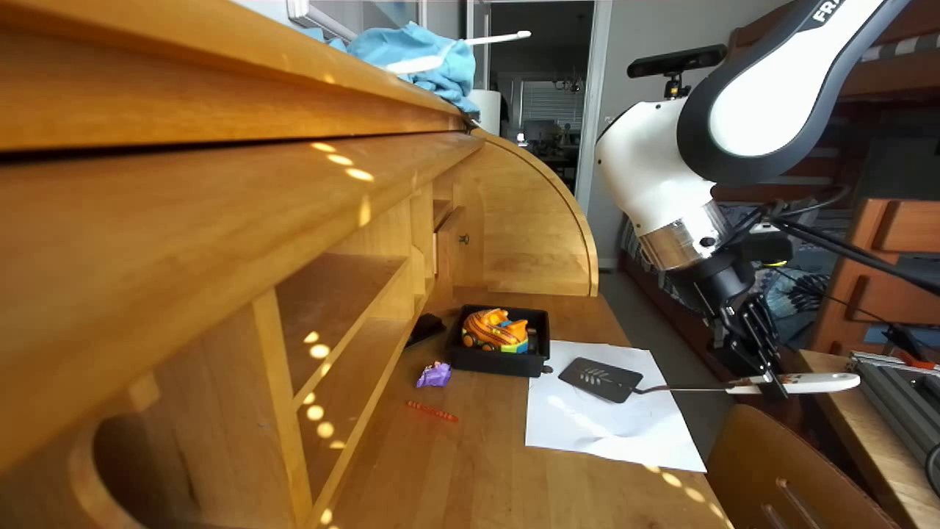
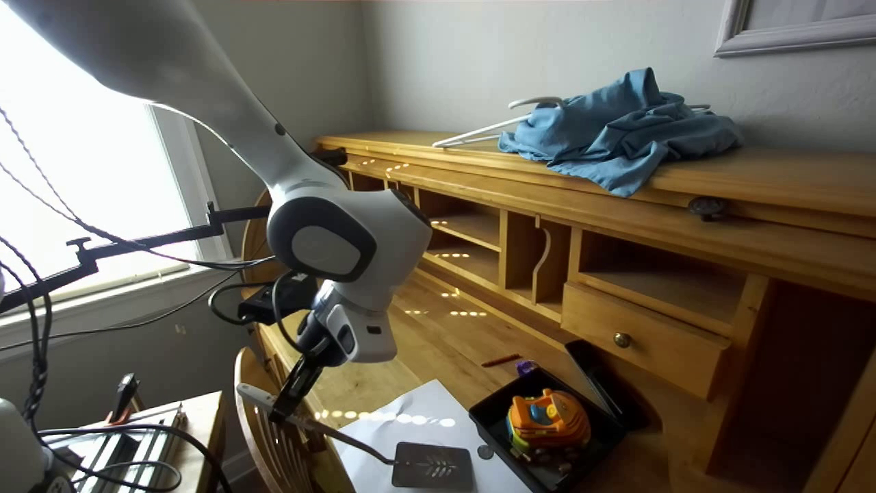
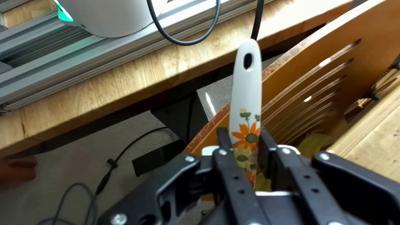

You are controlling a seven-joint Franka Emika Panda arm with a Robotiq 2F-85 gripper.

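A spatula with a dark slotted blade (image 1: 601, 379) and a white flowered handle (image 3: 245, 86) is in my gripper. The fingers are shut on the handle, with the fingers (image 3: 225, 140) on either side of the orange flower. In the first exterior view the blade is over a white paper sheet (image 1: 608, 438) on the desk; whether it touches the paper I cannot tell. An orange toy vehicle (image 1: 495, 330) sits inside a black tray (image 1: 493, 361) beyond the paper.
A purple crumpled item (image 1: 433, 375) and a red stick (image 1: 432, 411) lie left of the tray. A wooden chair (image 3: 318, 86) stands below the handle, and a side table (image 3: 112, 86) is close by. Bare desk (image 1: 493, 467) shows at the front.
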